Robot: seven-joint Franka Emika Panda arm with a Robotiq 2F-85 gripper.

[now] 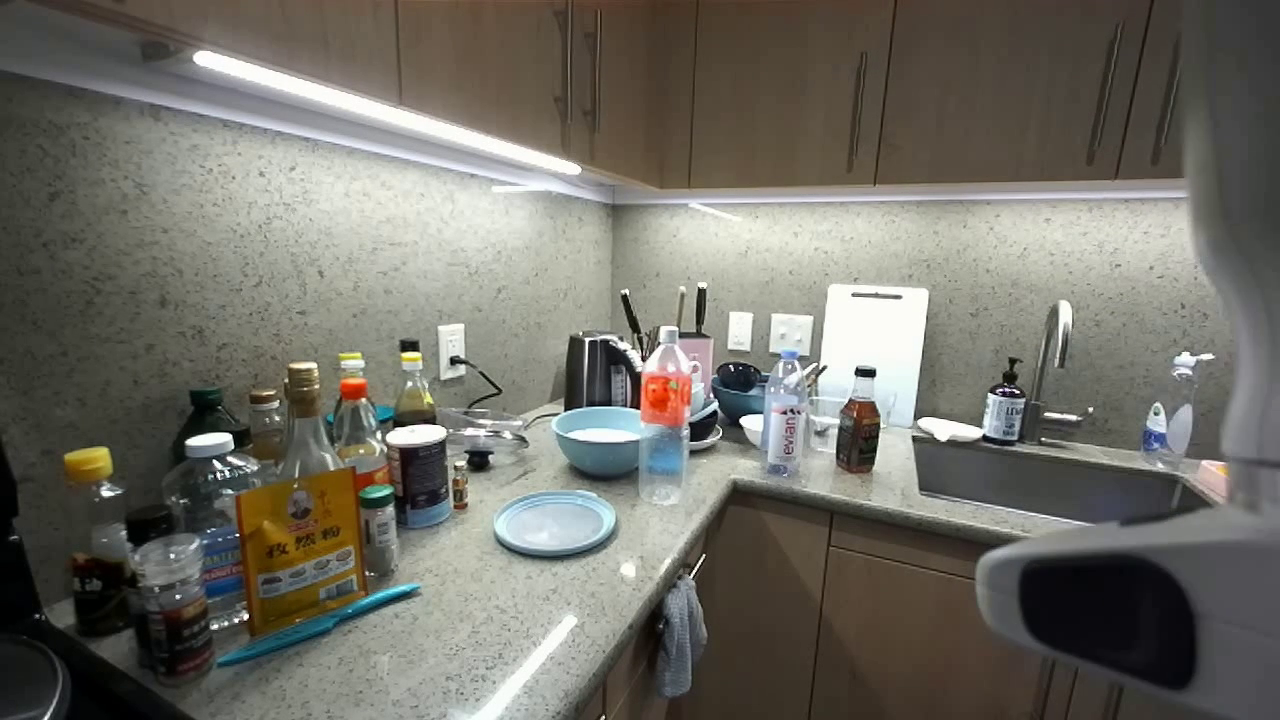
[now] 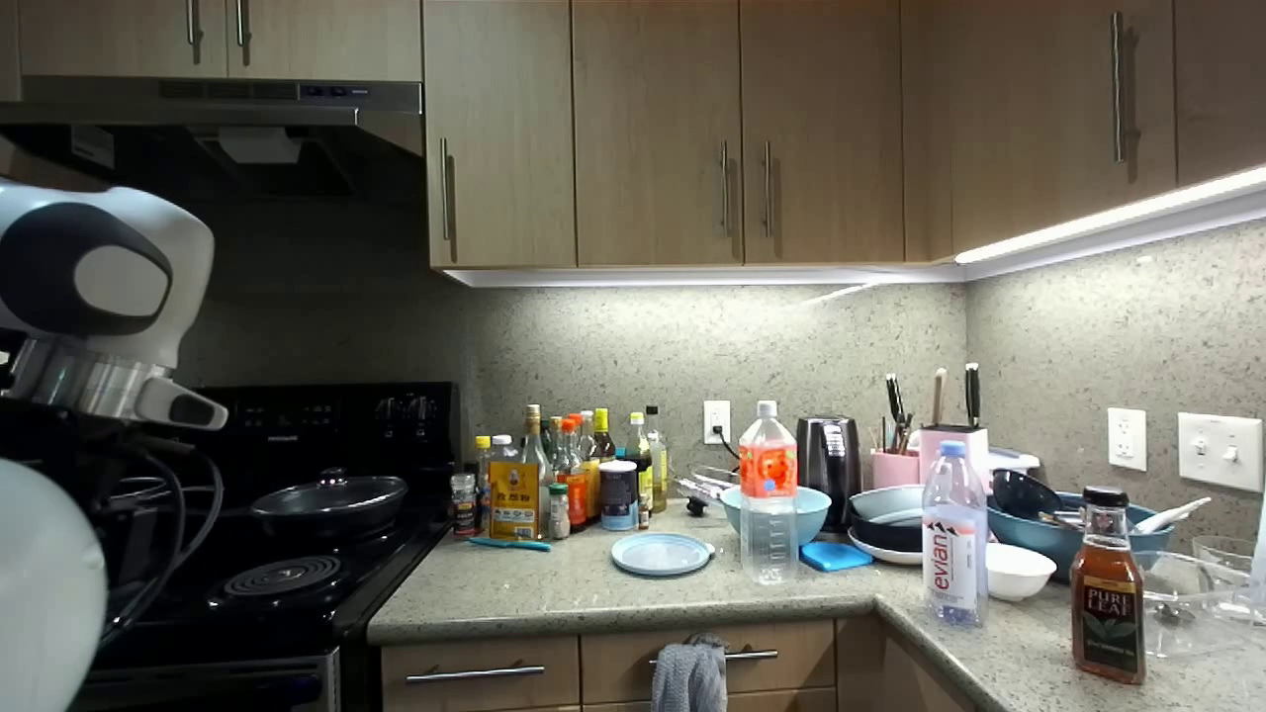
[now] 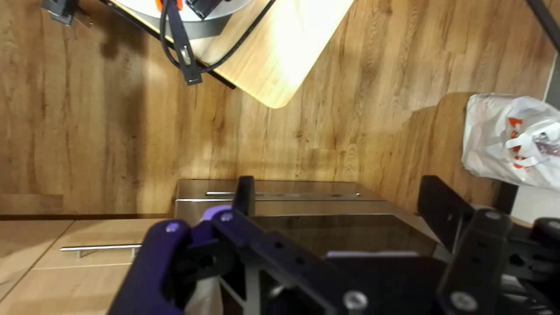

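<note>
In the wrist view my gripper stands open, its black fingers (image 3: 244, 197) wide apart with nothing between them. Below them lie the wooden floor and the front of the oven. Exterior view 2 has part of my white arm (image 2: 178, 273) at the left, in front of the stove; the fingers do not show there. On the counter are a tall clear bottle with an orange label (image 2: 768, 469), an Evian bottle (image 2: 952, 558), a Pure Leaf tea bottle (image 2: 1108, 593), a light-blue bowl (image 1: 596, 446) and a flat blue lid (image 2: 661, 553). My gripper is far from all of these.
Seasoning bottles crowd the counter's back left, beside a yellow packet (image 1: 302, 552) and a blue knife (image 1: 318, 624). A lidded pan (image 2: 329, 504) rests on the stove. The sink (image 1: 1044, 478) is at the right. Bare counter surrounds the lid. A plastic bag (image 3: 512, 139) lies on the floor.
</note>
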